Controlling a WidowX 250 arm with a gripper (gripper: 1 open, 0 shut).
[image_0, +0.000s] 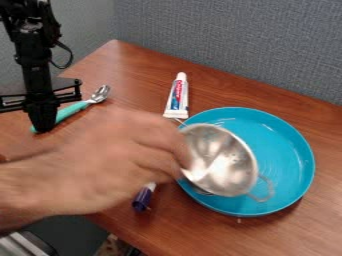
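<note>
My black gripper (42, 112) is at the far left, low over the table beside a teal-handled spoon (80, 108); whether its fingers are open or shut is unclear. A blurred human hand (114, 165) reaches from the lower left to a steel bowl (221, 155), which is tilted over the blue plate (278, 150) on the right. A toothpaste tube (178, 95) lies behind the plate. A marker (142, 199) is mostly hidden under the hand.
The wooden table (134, 75) is backed by a grey partition (227, 45). Free tabletop lies at the back left and behind the plate. The table's front edge runs along the lower left.
</note>
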